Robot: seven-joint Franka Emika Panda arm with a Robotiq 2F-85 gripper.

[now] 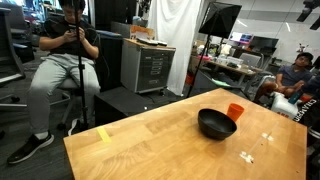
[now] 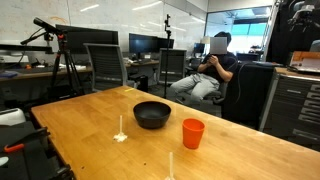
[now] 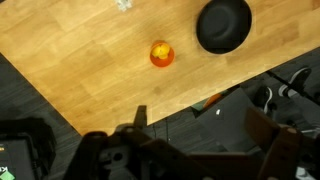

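Note:
An orange cup [image 2: 193, 134] stands upright on the wooden table, a short way from a black bowl [image 2: 152, 115]. From above, in the wrist view, something yellow [image 3: 161, 51] shows inside the cup [image 3: 162, 64]. The bowl [image 3: 224, 25] looks empty there. My gripper is open, its dark fingers spread at the bottom of the wrist view with nothing between them. It hangs well above the table, apart from cup and bowl. In exterior view 1, the cup [image 1: 235, 111] is partly behind the bowl [image 1: 217, 124].
Two small, thin white items stand on the table, one [image 2: 121, 131] near the bowl and another [image 2: 170, 169] at the front. Most of the tabletop [image 1: 150, 145] is clear. A person [image 1: 68, 65] sits beyond the table's edge.

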